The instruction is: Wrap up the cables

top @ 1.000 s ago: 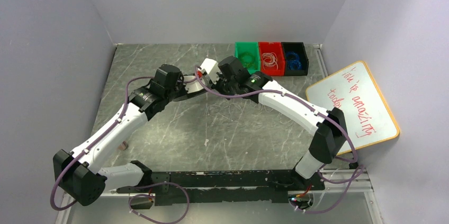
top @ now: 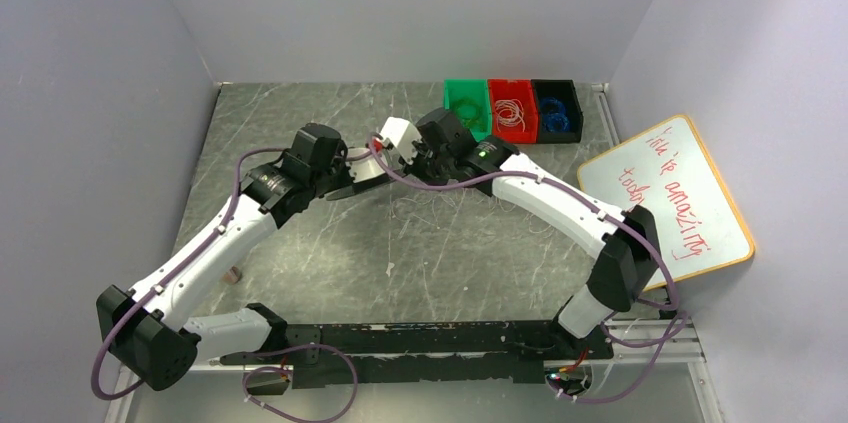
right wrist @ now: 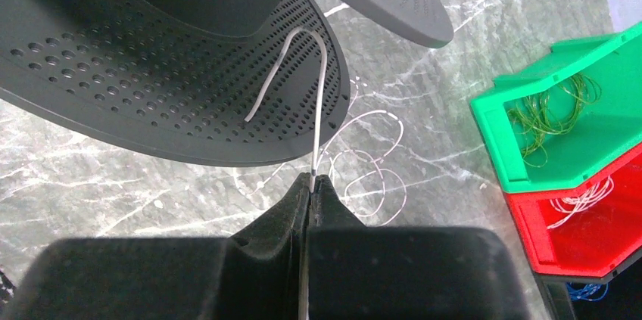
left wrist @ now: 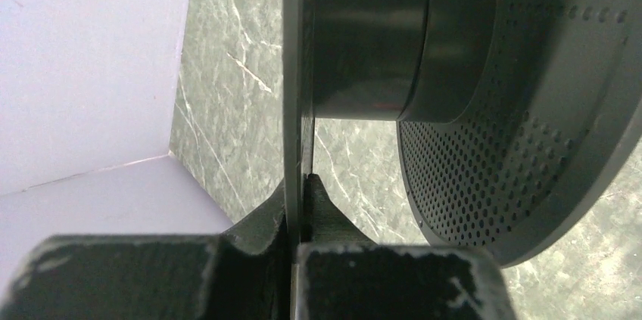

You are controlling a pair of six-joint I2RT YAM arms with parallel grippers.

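Observation:
A dark grey reel with perforated round flanges [left wrist: 522, 153] is held up off the table, with my left gripper shut on the rim of one flange. The reel also fills the upper left of the right wrist view, its holed flange [right wrist: 189, 100] tilted. My right gripper is shut on a thin white cable [right wrist: 319, 108]. From the fingertips this cable rises and bends over, its short end hanging in front of the flange. Loose loops of pale cable [right wrist: 378, 172] lie on the table below.
Three open bins stand at the back right: a green bin [top: 465, 88] with green cable, a red bin [top: 512, 89] with a white coil, and a black bin [top: 553, 91] with blue cable. A whiteboard [top: 640, 228] leans at the right. The table's left and front are mostly clear.
Both arms stay almost where they were, close together over the table. My right gripper has shifted slightly, and the reel's visible edge beside the left gripper has tilted a little.

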